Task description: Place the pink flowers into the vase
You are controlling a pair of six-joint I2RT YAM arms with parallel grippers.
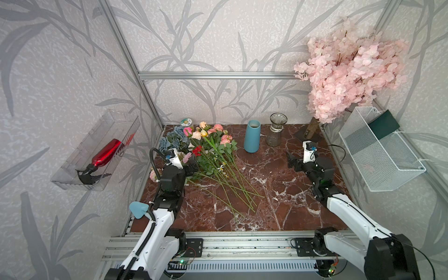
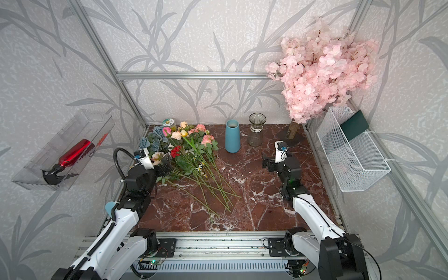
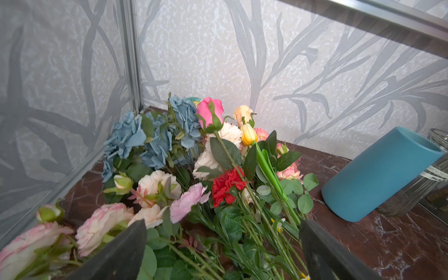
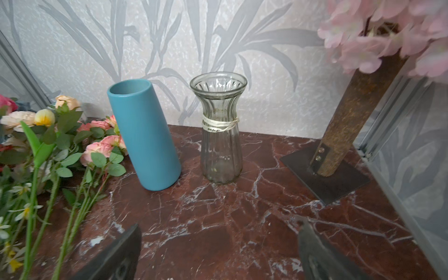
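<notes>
Pink roses [image 1: 225, 139] lie in a mixed heap of flowers at the back left, their long stems [image 1: 238, 189] pointing to the front. A brighter pink rose [image 3: 209, 112] and a pale pink carnation [image 3: 188, 202] show in the left wrist view. To the right of the heap stands an upright blue vase [image 4: 143, 135], and beside it a clear glass vase [image 4: 221, 135] with a band round its neck. My left gripper is open at the heap's near left side, gripping nothing. Over bare table to the right, my right gripper is open and empty.
An artificial tree with pink blossom [image 1: 350, 70] rises at the back right on a dark base [image 4: 322, 172]. Wall baskets hang at left [image 1: 65, 170] and right [image 1: 382, 149]. The table's front right [image 1: 298, 210] is clear.
</notes>
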